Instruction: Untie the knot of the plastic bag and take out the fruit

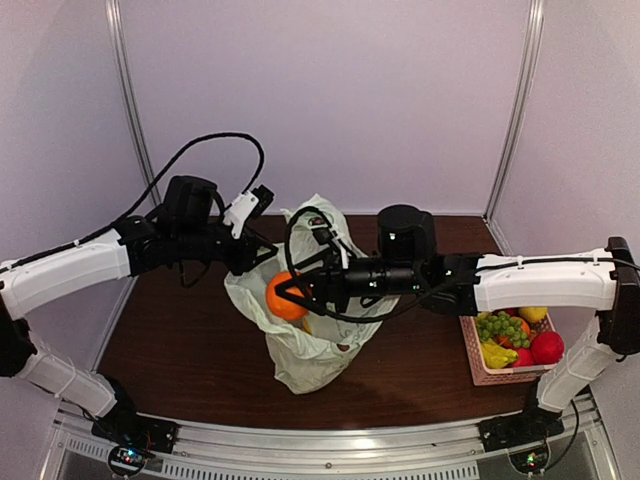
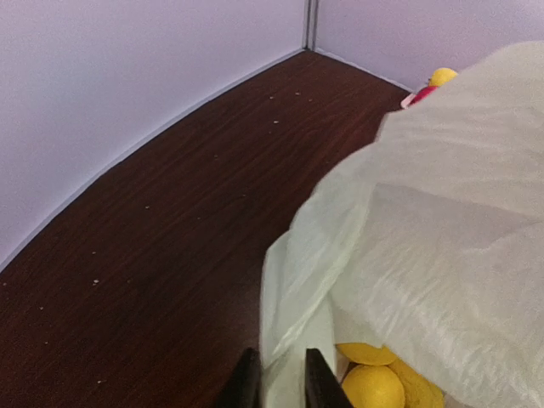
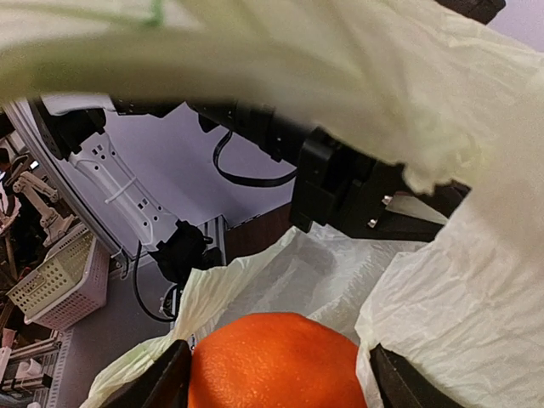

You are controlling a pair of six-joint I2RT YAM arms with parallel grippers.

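Note:
The white plastic bag (image 1: pixel 310 360) hangs open in the middle, over the table. My right gripper (image 1: pixel 305 285) is shut on an orange (image 3: pixel 272 365) inside it, with bag film beside the fruit. My left gripper (image 1: pixel 255 255) is at the bag's upper left edge, its fingers part open; in the left wrist view its fingertips (image 2: pixel 316 382) are by a fold of bag film, and whether they touch it is unclear. Yellow fruit (image 2: pixel 374 391) shows low inside the bag in that view.
A pink basket (image 1: pixel 480 365) of grapes and other fruit stands at the right of the dark table. The table's left part is bare.

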